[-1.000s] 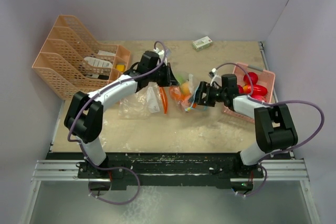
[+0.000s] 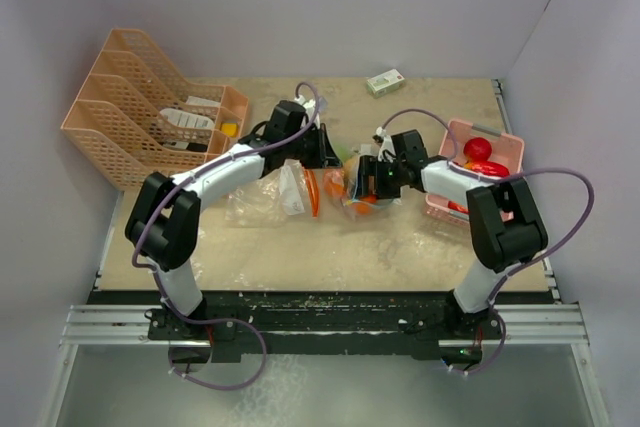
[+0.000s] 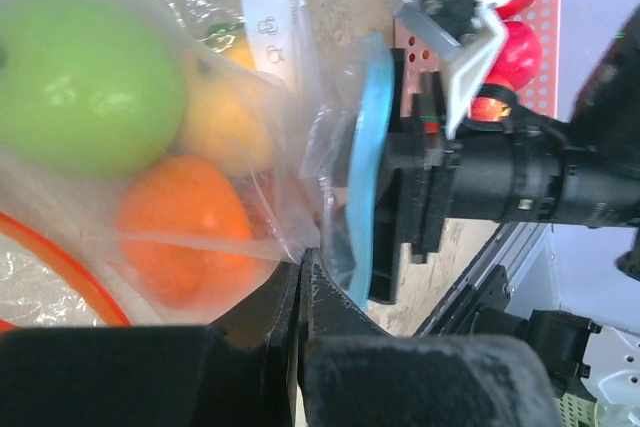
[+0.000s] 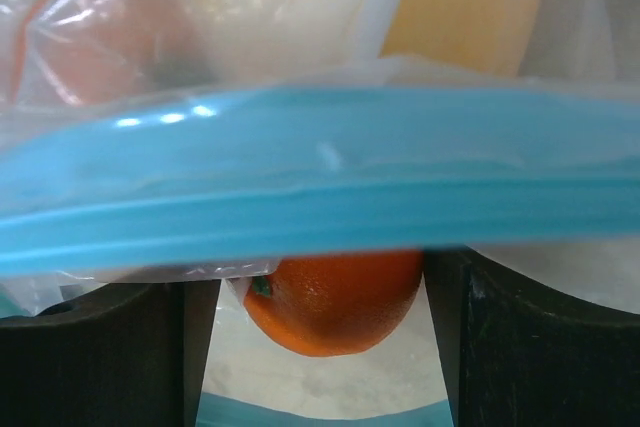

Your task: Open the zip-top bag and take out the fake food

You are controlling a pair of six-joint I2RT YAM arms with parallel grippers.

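Note:
The clear zip top bag with blue seal (image 4: 320, 177) holds fake food: a green fruit (image 3: 90, 87), a yellow one (image 3: 222, 117) and an orange one (image 3: 184, 227). My left gripper is shut on the bag's left side, with film at its fingertips. My right gripper reaches into the bag's mouth beneath the blue seal, part open around an orange (image 4: 335, 302); whether it touches the orange I cannot tell.
A pink basket (image 2: 475, 137) of red food stands at the right. A tiered tan organizer (image 2: 130, 107) is at the back left. A small box (image 2: 385, 81) lies at the back; the front table is clear.
My right gripper has moved left into the bag over the last second. The left gripper has barely moved.

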